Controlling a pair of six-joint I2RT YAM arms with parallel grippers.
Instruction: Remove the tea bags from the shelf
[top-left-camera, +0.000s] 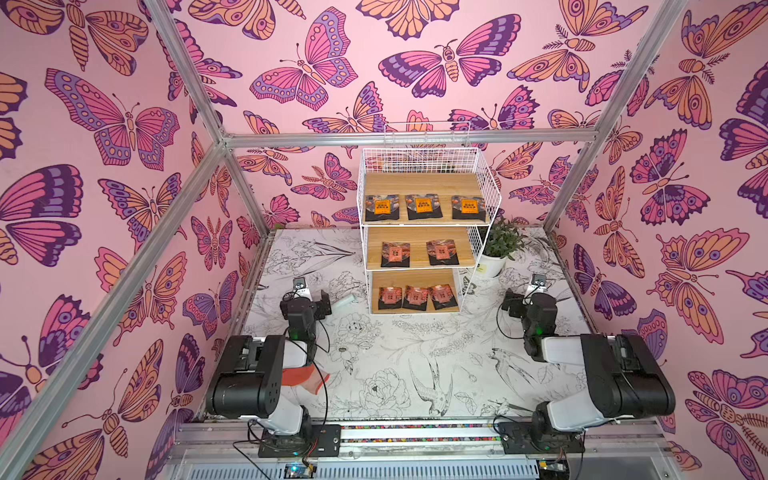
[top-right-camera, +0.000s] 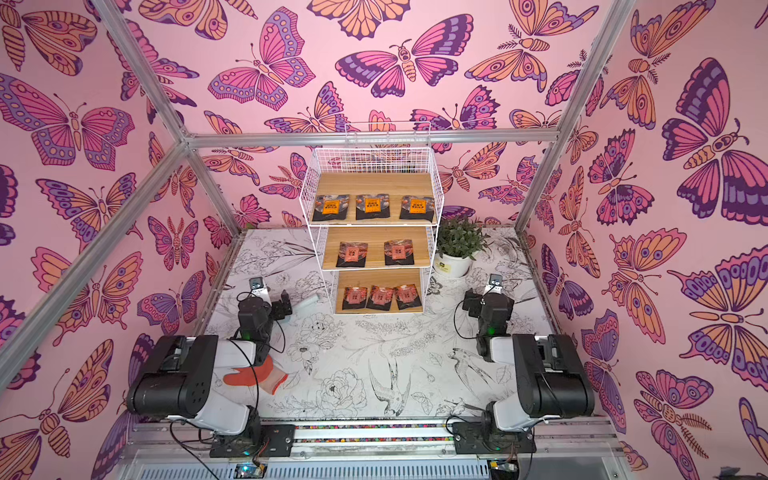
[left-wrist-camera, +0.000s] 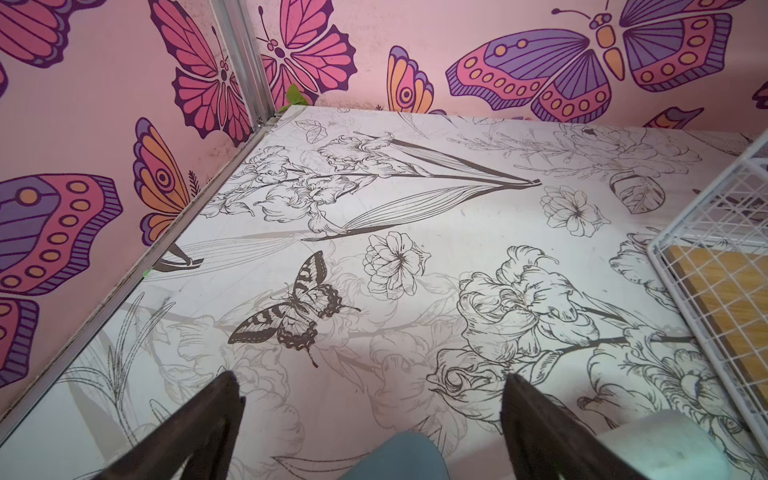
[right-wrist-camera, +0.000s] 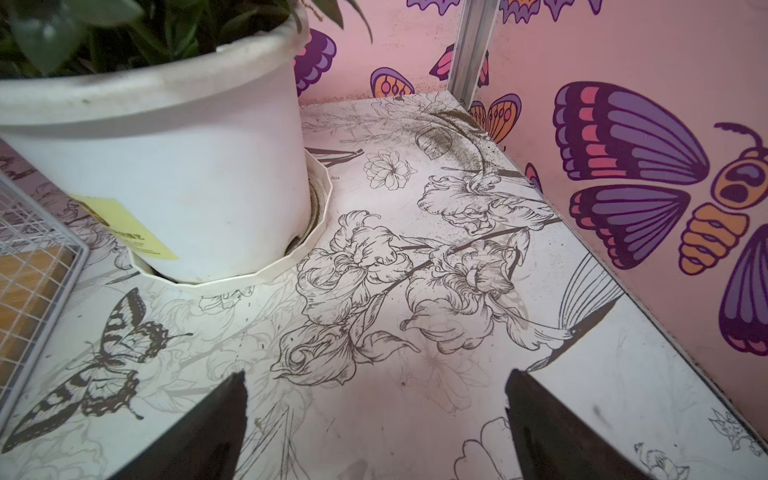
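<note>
A white wire shelf (top-left-camera: 372, 269) with wooden boards stands at the back middle of the table. On its top board are three dark tea bags (top-left-camera: 423, 206) with orange labels, one at the left, one in the middle, one at the right. Two tea bags (top-left-camera: 395, 254) with reddish labels stand on the middle board, and three more tea bags (top-right-camera: 380, 297) on the bottom one. My left gripper is open at the shelf's front left, nothing between its fingers. To the shelf's front right, my right gripper stands open and empty.
A potted plant (right-wrist-camera: 184, 160) is beside the shelf's right side. A pale cylindrical object (left-wrist-camera: 664, 452) lies near my left gripper, and an orange-red glove (top-right-camera: 256, 377) by the left arm. The table's front middle is clear.
</note>
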